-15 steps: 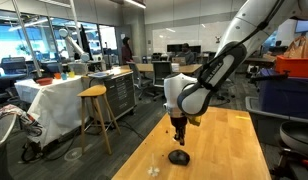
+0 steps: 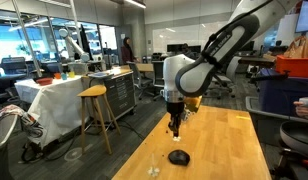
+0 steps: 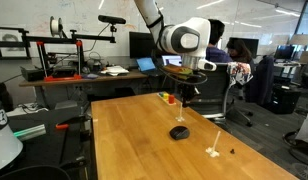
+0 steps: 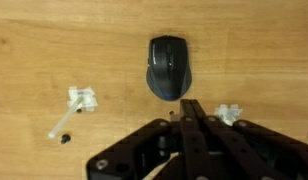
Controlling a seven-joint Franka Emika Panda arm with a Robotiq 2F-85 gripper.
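A black computer mouse [image 4: 169, 68] lies on the wooden table, in the upper middle of the wrist view. Exterior view 1 shows the same mouse [image 2: 179, 157] near the table's front end, and exterior view 2 has the mouse [image 3: 179, 132] on bare wood. My gripper [image 2: 175, 128] points down above the table, a little beyond the mouse and apart from it. Seen from the wrist, the dark fingers [image 4: 185, 108] sit close together below the mouse; how wide their gap is does not show clearly. Nothing is visible between them.
Two thin white sticks stand on the table near the mouse, one stick [image 3: 213, 145] to its right and another stick [image 3: 180, 112] behind it. White tape patches [image 4: 82, 98] lie at their bases. Bare table [image 2: 222, 145] stretches to the right in exterior view 1.
My gripper and wrist have risen and shifted slightly left in exterior view 1, with a white tape patch showing below. The mouse has stayed where it was.
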